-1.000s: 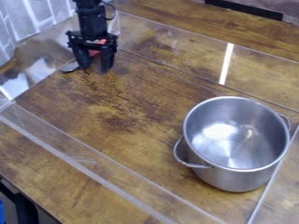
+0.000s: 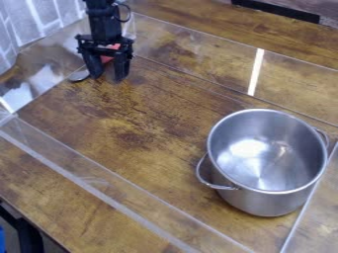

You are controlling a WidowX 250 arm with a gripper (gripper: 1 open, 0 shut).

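Observation:
The black gripper [image 2: 105, 61] hangs low at the upper left of the wooden table, over a small red object [image 2: 113, 47] and a flat metallic piece [image 2: 78, 75]. Both are partly hidden by it, and whether anything is between its fingers cannot be told. A large steel pot [image 2: 264, 158] with two side handles stands at the lower right.
The middle and lower left of the wooden table [image 2: 145, 138] are clear. Clear strips or panels run along the left, lower left and right of the surface. A light tape strip [image 2: 258, 69] lies at the upper right.

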